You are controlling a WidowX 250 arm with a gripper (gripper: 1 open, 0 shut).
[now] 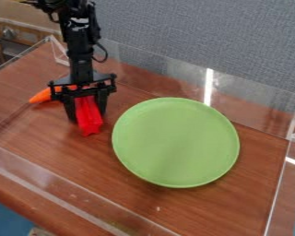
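My black gripper point(86, 110) is down at the left of the wooden table, shut on a bright red object point(88, 121), whose exact shape is partly hidden by the fingers. Just behind and left of it lies an orange carrot point(41, 96), partly covered by the gripper. A large green plate point(175, 143) lies to the right, apart from the gripper.
Clear low walls point(279, 175) border the wooden table point(125, 207), with a grey wall point(199, 37) behind. The front of the table and the area right of the plate are bare.
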